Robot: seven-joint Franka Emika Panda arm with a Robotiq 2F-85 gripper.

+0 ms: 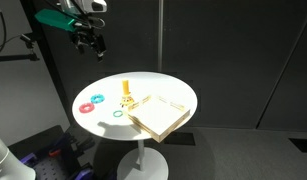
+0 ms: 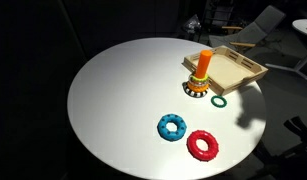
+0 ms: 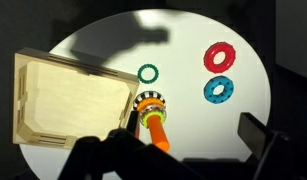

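Observation:
An orange peg stands on the white round table, with a yellow ring and a black-and-white striped ring around its foot. A small green ring lies flat beside it. Apart from these, a blue ring and a red ring rest near each other on the tabletop. High above the table's left side hangs my gripper. In the wrist view, its dark fingers are spread wide, and the open gripper has the orange peg and its rings in view between them.
A shallow wooden tray sits at the table's edge, close to the peg; it looks empty. Much of the white table is bare. Dark floor surrounds the table, and a chair stands behind it in the second exterior view.

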